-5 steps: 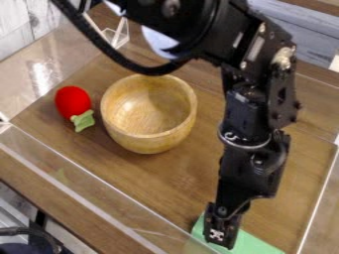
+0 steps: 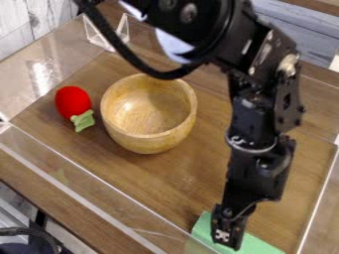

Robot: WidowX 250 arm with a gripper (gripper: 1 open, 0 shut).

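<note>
The black arm reaches down on the right, ending in my gripper [image 2: 236, 219] just over a green rectangular object [image 2: 261, 247] at the bottom of the view. The gripper's lower parts hide some of the green object; whether they touch it I cannot tell. The gap between the fingers is hard to make out.
A wooden bowl [image 2: 149, 127] sits in the middle left, with a red round object with a green leafy piece [image 2: 73, 102] left of it. Clear plastic edges border the wooden surface [image 2: 119, 184], which is free below the bowl.
The arm and gripper have shifted slightly right and a little down over the green object. The bowl and red object have stayed in place.
</note>
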